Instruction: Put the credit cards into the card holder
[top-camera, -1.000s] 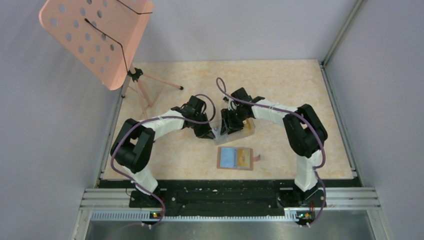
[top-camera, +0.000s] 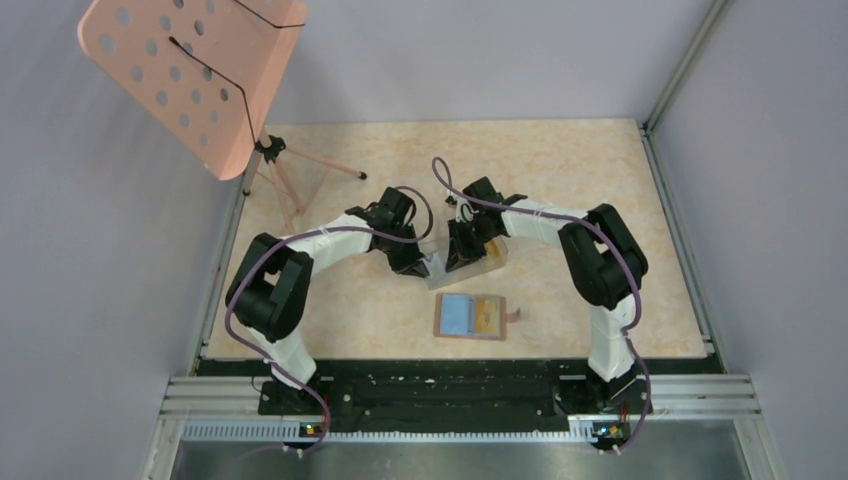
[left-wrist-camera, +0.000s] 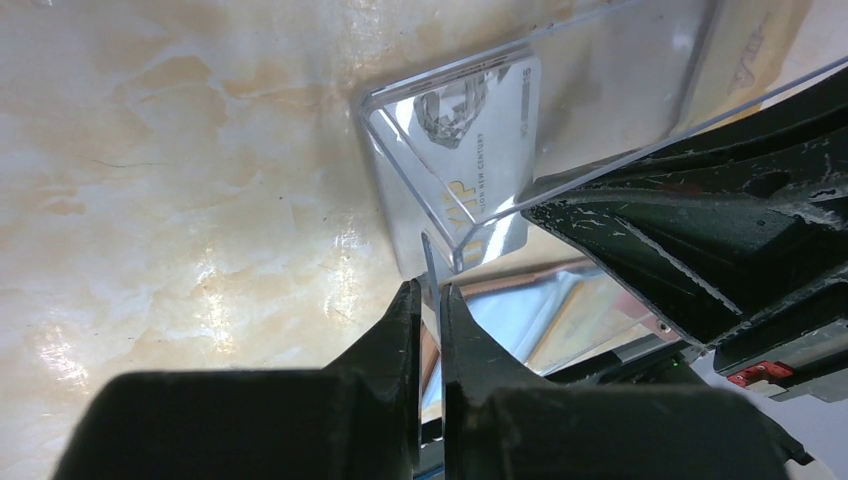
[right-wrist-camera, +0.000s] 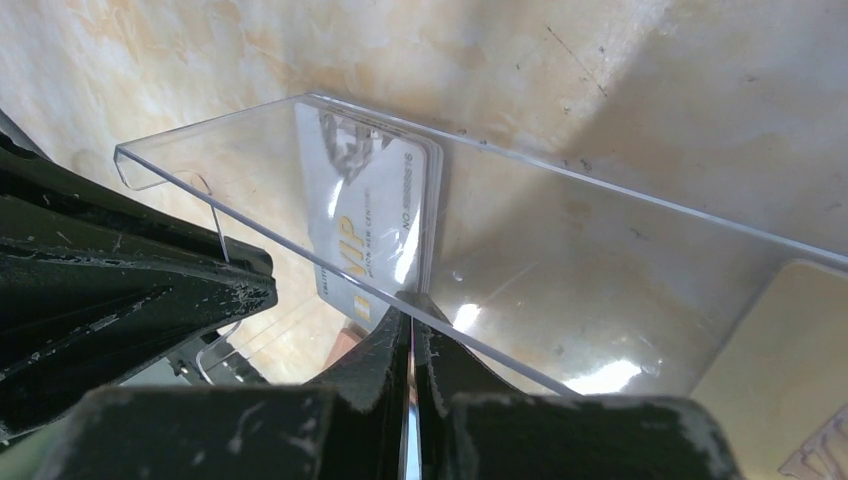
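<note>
A stack of silver VIP cards (left-wrist-camera: 500, 130) lies at the left end of a clear box (right-wrist-camera: 620, 185), seen through its wall. My left gripper is shut on a thin strip that looks like the box's wall, by its near left corner. My right gripper is shut, its tips against or just above the lower right edge of the VIP stack; nothing shows between them. A gold card (right-wrist-camera: 765, 350) sits at the box's other end. In front of the box lies the tan card holder (top-camera: 437, 318), with a blue card (top-camera: 455, 314) and a gold card in its windows.
A pink perforated stand (top-camera: 190, 70) with tripod legs takes up the back left. Free table surface (top-camera: 580, 320) lies to the right of the holder and behind the box.
My right gripper has shifted slightly at the box's left end. The box has shifted very slightly left since a second ago. My left gripper stays by the box's left end.
</note>
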